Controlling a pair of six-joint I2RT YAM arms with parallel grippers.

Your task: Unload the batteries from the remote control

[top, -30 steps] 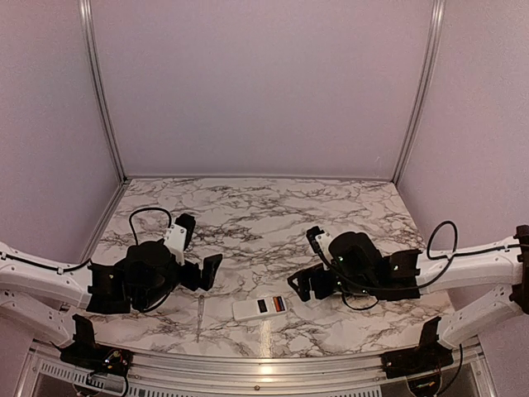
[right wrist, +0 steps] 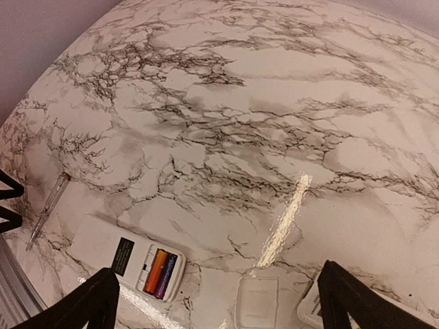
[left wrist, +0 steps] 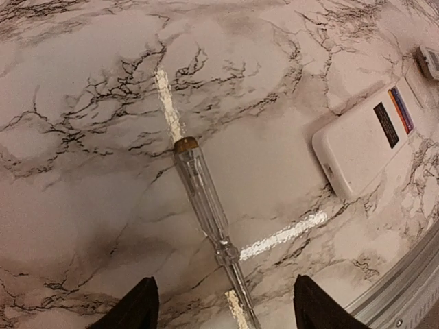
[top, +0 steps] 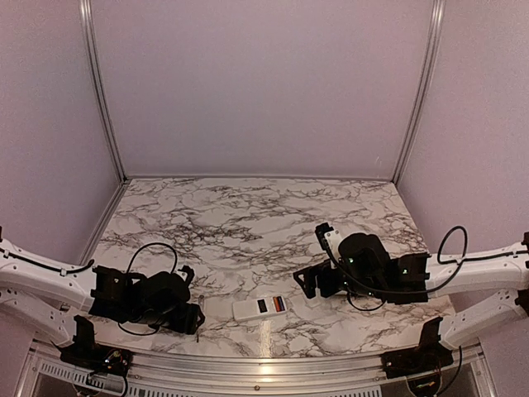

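Note:
A white remote control (top: 259, 308) lies face down between the arms, its battery bay uncovered. In the right wrist view an orange battery (right wrist: 156, 270) and a purple one (right wrist: 164, 277) sit side by side in it. Left of the remote, flat on the table, is a clear-handled screwdriver (left wrist: 206, 195) with a brown end cap. My left gripper hovers over the screwdriver's shaft, its fingers apart on either side and nothing held. Right of the remote, my right gripper is open and empty.
A small clear rectangular piece (right wrist: 257, 301) lies right of the remote. Another pale device (right wrist: 370, 305) is partly hidden by the right gripper's finger. A metal rail (top: 256, 364) runs along the front edge; the back of the table is clear.
My left gripper has come down and toward the front edge, over the screwdriver. The right arm has shifted slightly to the right. The remote has stayed in place.

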